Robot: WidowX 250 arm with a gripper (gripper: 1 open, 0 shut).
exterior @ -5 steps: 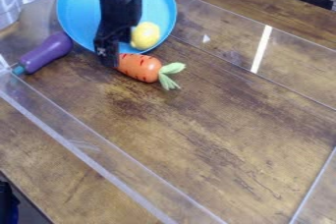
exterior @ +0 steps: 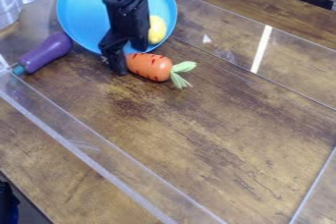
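Note:
My black gripper (exterior: 125, 46) reaches down from the top over the blue plate (exterior: 79, 10), its fingers open at the left end of an orange toy carrot (exterior: 149, 67) with green leaves, which lies just outside the plate's near edge. A yellow round object (exterior: 156, 29) sits on the plate, partly behind the gripper. A purple eggplant (exterior: 45, 53) lies left of the plate.
The wooden table (exterior: 210, 149) is largely clear to the right and front, with strips of clear plastic around that area. A dark object shows at the lower left edge.
My gripper has moved slightly down toward the near side, and the carrot has shifted a little to the right.

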